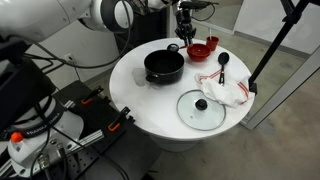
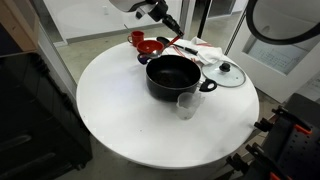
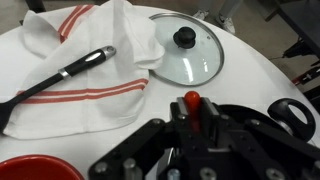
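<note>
My gripper [image 1: 187,42] is at the far side of the round table, between the black pot [image 1: 164,68] and the red bowl [image 1: 200,52]. In the wrist view it is shut on a slim red object [image 3: 192,104], whose rounded end pokes up between the fingers. Exterior view 2 shows this red object hanging below the gripper [image 2: 176,34], behind the pot [image 2: 173,78]. Its lower end is too small to make out. Part of the red bowl [image 3: 40,168] fills the lower left of the wrist view.
A white towel with red stripes [image 1: 232,92] carries a black ladle [image 1: 223,63]. Close by lies a glass lid [image 1: 202,112] with a black knob. A clear cup [image 2: 187,106] stands before the pot, and a red mug [image 2: 136,38] sits behind the bowl. The table's near left is bare.
</note>
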